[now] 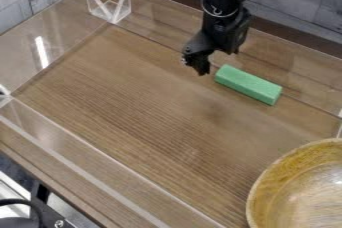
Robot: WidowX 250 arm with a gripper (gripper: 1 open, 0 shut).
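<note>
My dark gripper [214,54] hangs at the back centre, open, its fingers low over the wooden surface. A green rectangular block [247,85] lies on the wood just right of and below the fingers, apart from them as far as this view shows.
A clear wire-like or plastic holder [110,4] stands at the back left. A large yellow bowl [297,194] sits at the front right. The wooden surface [134,122] is otherwise bare across the middle and left. A dark cable shows at the lower left corner.
</note>
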